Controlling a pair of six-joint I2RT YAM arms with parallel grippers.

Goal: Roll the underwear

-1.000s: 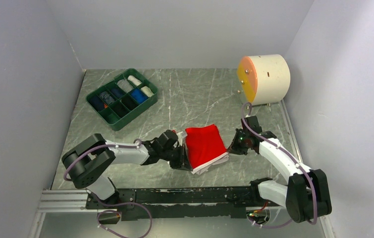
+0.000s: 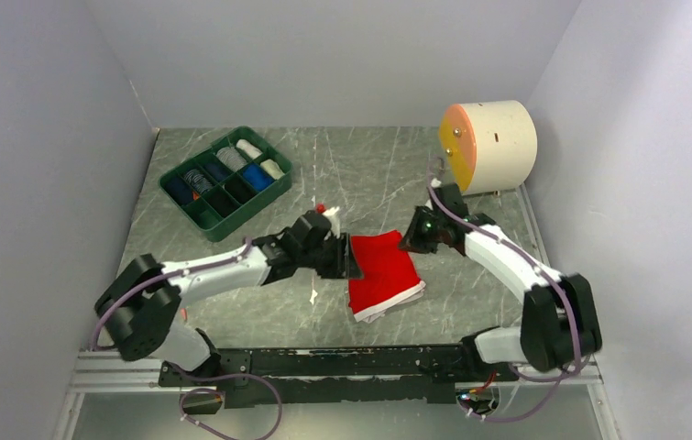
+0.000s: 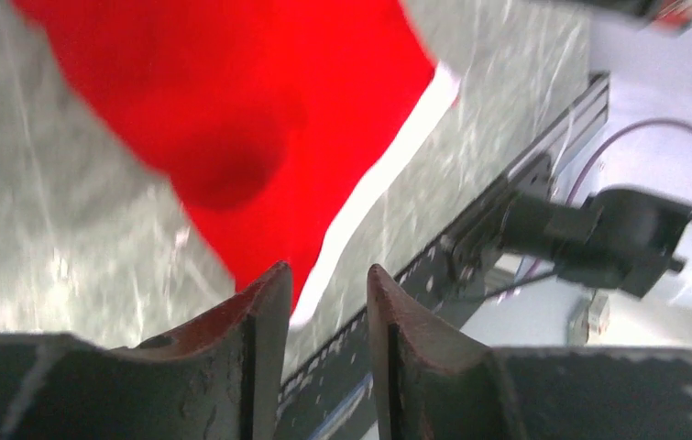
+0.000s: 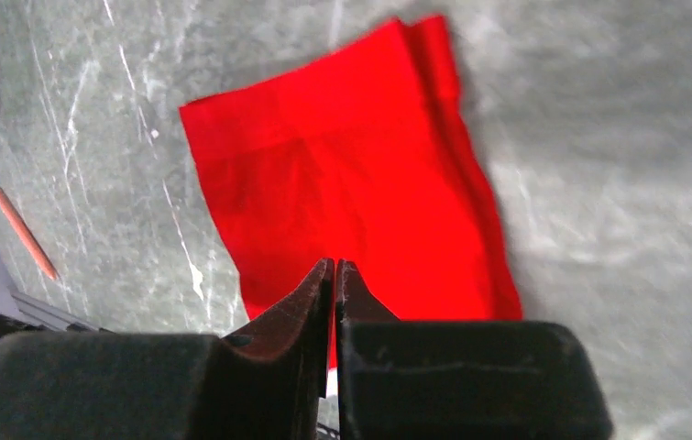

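Red underwear point(image 2: 380, 270) with a white waistband lies folded flat on the grey marble table point(image 2: 314, 156), turned slightly. In the top view my left gripper point(image 2: 346, 261) hovers over its left edge; in the left wrist view its fingertips point(image 3: 269, 284) are slightly apart over the cloth near the waistband, holding nothing visible. My right gripper point(image 2: 406, 238) is above the cloth's upper right. In the right wrist view its fingertips point(image 4: 349, 284) are close together over the red fabric, with nothing visible between them.
A green divided box point(image 2: 223, 215) of rolled items stands at the back left. A white cylindrical cabinet point(image 2: 502, 147) with coloured doors is at the back right. Walls enclose the sides and back. The back middle of the table is clear.
Both arms have moved up from the cloth's front corners, the left slightly rightward and away from the front, the right leftward and toward the back, over the underwear.
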